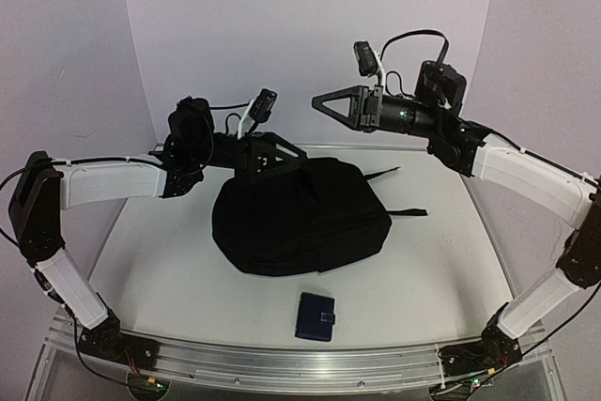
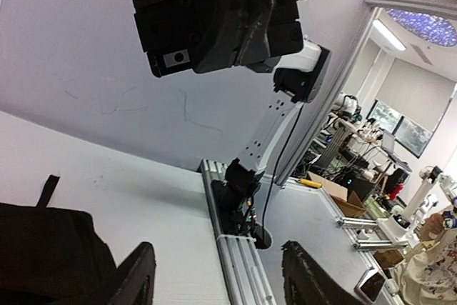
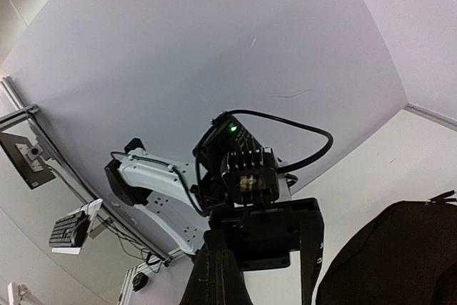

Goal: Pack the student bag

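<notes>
A dark blue notebook with a clasp strap (image 1: 315,317) lies on the table in front of the bag, near the front edge. Behind it the black bag (image 1: 305,223) lies flat in the middle; part of it also shows as a dark shape (image 2: 50,251) in the left wrist view. My left gripper (image 1: 300,155) hovers over the bag's back edge, its fingers (image 2: 136,280) apart and empty. Higher up and to the right, my right gripper (image 1: 316,101) is shut, its fingers (image 3: 211,280) together with nothing visible between them.
Two black straps (image 1: 408,212) stick out from the bag's right side. The white table (image 1: 441,269) is clear left and right of the bag. A metal rail (image 1: 300,363) runs along the front, and walls enclose the back and sides.
</notes>
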